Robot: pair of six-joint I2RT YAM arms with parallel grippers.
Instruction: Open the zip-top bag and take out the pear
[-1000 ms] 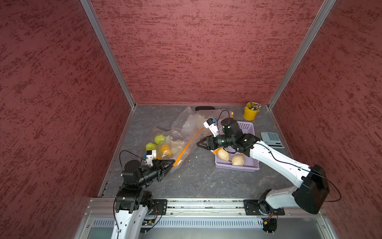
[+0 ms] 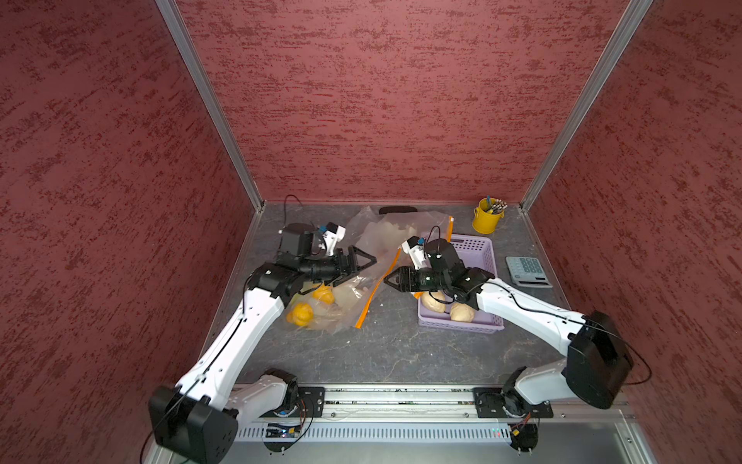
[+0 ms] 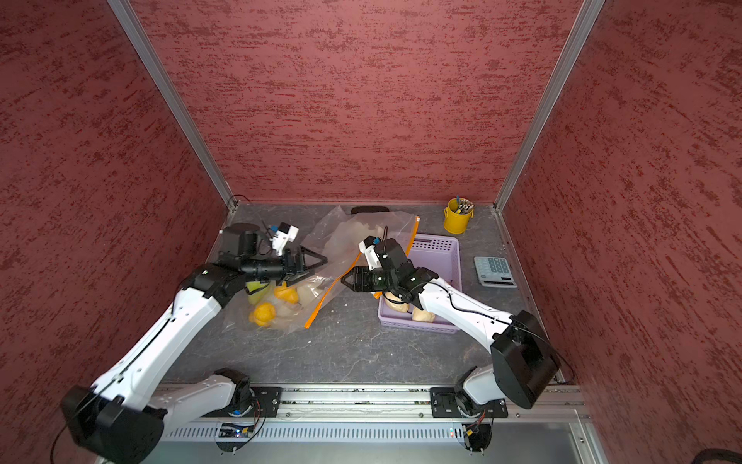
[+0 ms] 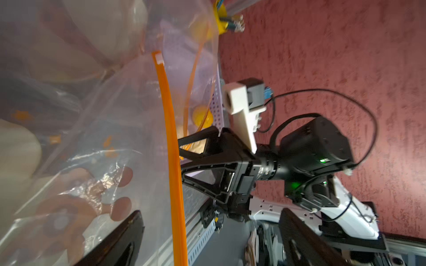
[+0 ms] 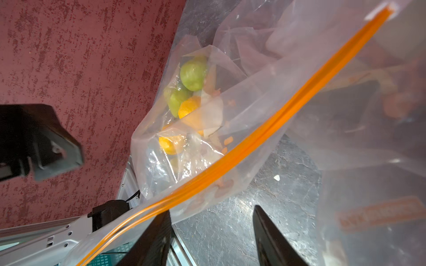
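Observation:
A clear zip-top bag lies on the grey table, its orange zip strip facing right. Inside show green fruits and yellow-orange fruits; which of them is the pear I cannot tell. My left gripper is open above the bag, just left of its mouth, with nothing gripped between its fingers. Close to the strip from the right, my right gripper has its fingers apart, and no object shows held there. The left arm partly hides the bag in the top left view.
Behind, a second clear bag with an orange strip overlaps the lilac basket, which holds pale round items. A yellow bucket and a calculator stand farther right. The front of the table is clear.
My left gripper has gone from the bag's near corner up and rightwards over the bag. The zip strip has shifted. The right arm has lowered slightly.

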